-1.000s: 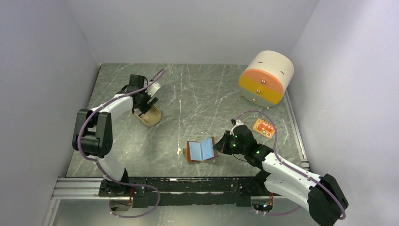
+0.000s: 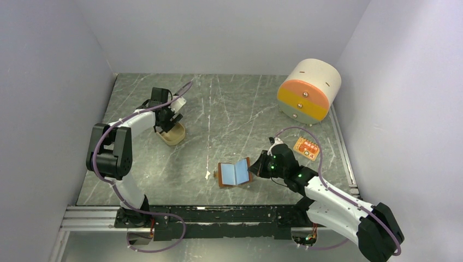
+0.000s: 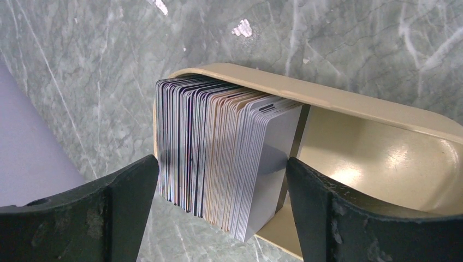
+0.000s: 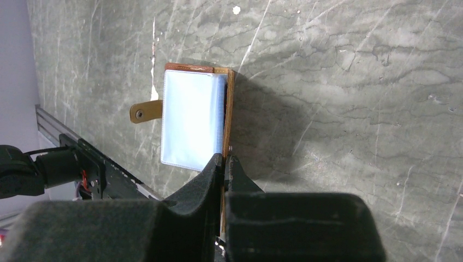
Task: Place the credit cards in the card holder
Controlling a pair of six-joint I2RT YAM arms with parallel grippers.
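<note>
A thick stack of cards (image 3: 210, 153) stands on edge in the tan box (image 3: 371, 106), with a white card facing the empty part. My left gripper straddles the stack in the left wrist view, fingers part way apart; one finger lies beside each end, and the right one meets the white card's face. The brown card holder (image 2: 235, 173) lies spread at the table's front, its pale blue sleeves showing. On its right cover edge, my right gripper is shut, as the right wrist view shows.
At the back right stands a rounded drawer box (image 2: 311, 90) with coloured drawers. A small orange notepad (image 2: 307, 148) lies near the right arm. Between the box and the card holder, the grey table (image 2: 218, 125) is bare.
The left arm has shifted very slightly, and the tan box looks nudged a little to the left. The card holder has moved a touch to the right; the right arm has moved with it.
</note>
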